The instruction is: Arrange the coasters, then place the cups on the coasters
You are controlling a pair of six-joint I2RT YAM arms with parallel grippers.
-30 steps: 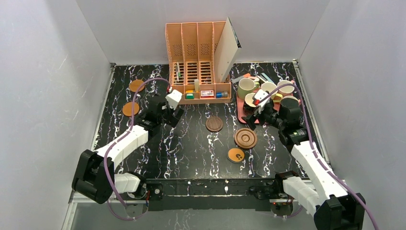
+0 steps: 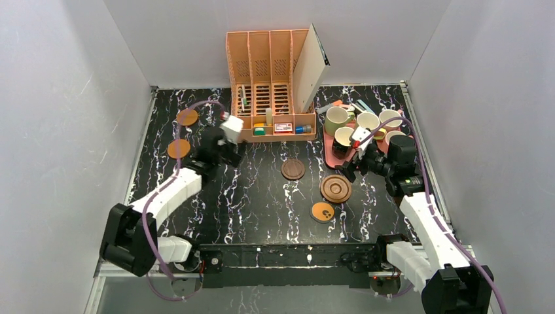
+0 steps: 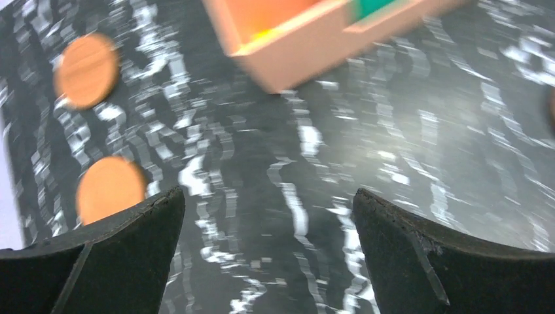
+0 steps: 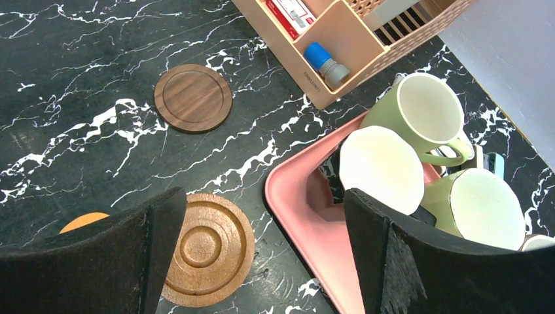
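Note:
Several cups crowd the pink tray [image 4: 311, 183] at the right. Nearest my right gripper is a cup with a dark body and pale top [image 4: 381, 169]; its lower part is partly hidden by a finger. A green cup [image 4: 422, 108] stands behind it. My right gripper is open, with nothing between its fingers. Left of the tray lie a ringed wooden coaster [image 4: 206, 252], a dark brown coaster [image 4: 193, 98] and an orange coaster [image 2: 322, 211]. My left gripper hangs open and empty over the left of the table, its view blurred.
An orange divided organizer [image 2: 262, 134] stands at the back middle, holding small items. Two plain orange-brown coasters [image 2: 187, 118] lie at the far left. Bare dark marble spreads across the front middle.
The right gripper has shifted slightly; the cups look unmoved.

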